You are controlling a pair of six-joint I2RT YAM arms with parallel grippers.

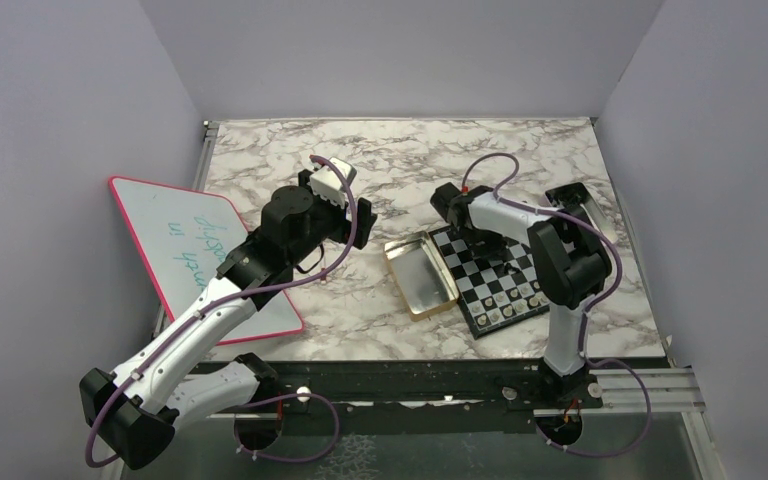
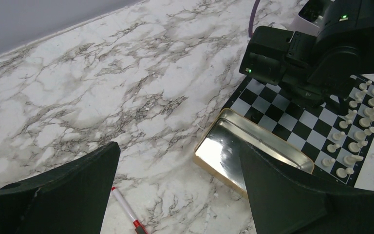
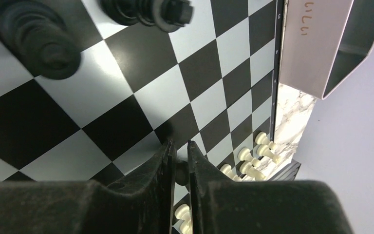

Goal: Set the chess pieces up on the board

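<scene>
The chessboard lies on the marble table with several white pieces along its near side. Two black pieces stand on squares in the right wrist view. My right gripper is over the board, its fingers separated by a narrow gap. A dark round shape shows in that gap; whether it is gripped or lies beyond is unclear. My left gripper hangs open and empty left of the board.
An empty-looking metal tray touches the board's left side. A pale box stands to the right of the board. A red-and-white marker lies under my left arm, beside a whiteboard. The back left table is bare.
</scene>
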